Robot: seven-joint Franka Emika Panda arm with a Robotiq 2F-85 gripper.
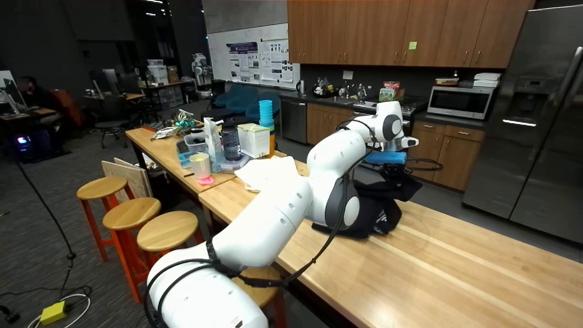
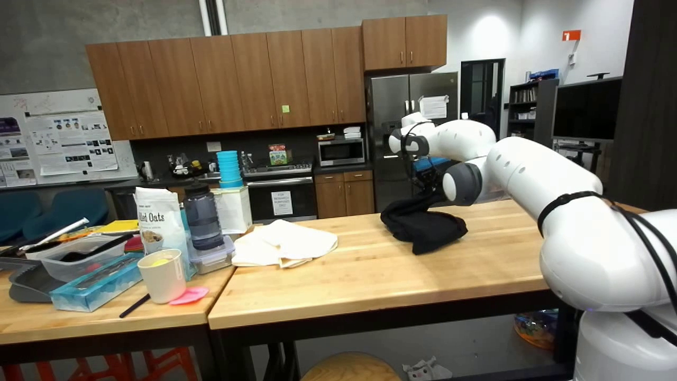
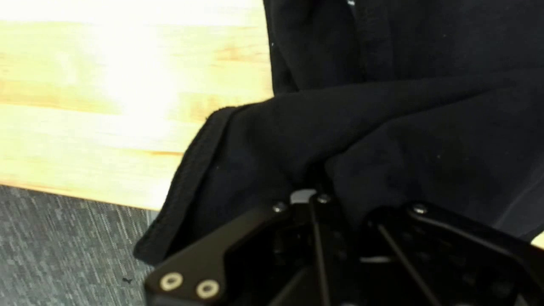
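Black cloth, seemingly a garment (image 1: 377, 210), lies partly on the wooden table and is partly lifted at its far side. My gripper is shut on a fold of it; in the wrist view the fabric bunches around the fingertips, and a hemmed edge hangs to the left. From exterior view 2, the same black garment (image 2: 423, 223) stretches up from the tabletop to my gripper (image 2: 431, 189), held above the table's far edge. The fingers themselves are mostly covered by fabric.
A white cloth (image 2: 282, 243) lies on the table's left part. Beyond it, a side table carries a mug (image 2: 162, 275), an oats bag (image 2: 159, 225), a dark bottle (image 2: 203, 219) and bins. The table's right side (image 1: 481, 262) is clear.
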